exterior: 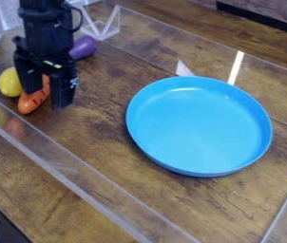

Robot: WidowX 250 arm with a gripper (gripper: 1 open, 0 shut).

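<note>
My dark gripper (45, 85) hangs at the upper left, low over a group of toy vegetables, open. An orange carrot (29, 102) lies just left of and below it, partly hidden by it. A yellow object (9, 82) sits farther left, and a purple object (83, 47) lies behind the gripper to the right. Whether the fingers touch the carrot I cannot tell.
A large blue round plate (199, 126) takes up the right half of the wooden surface (146, 209). The area between the gripper and the plate is bare. Clear walls or panels run along the edges.
</note>
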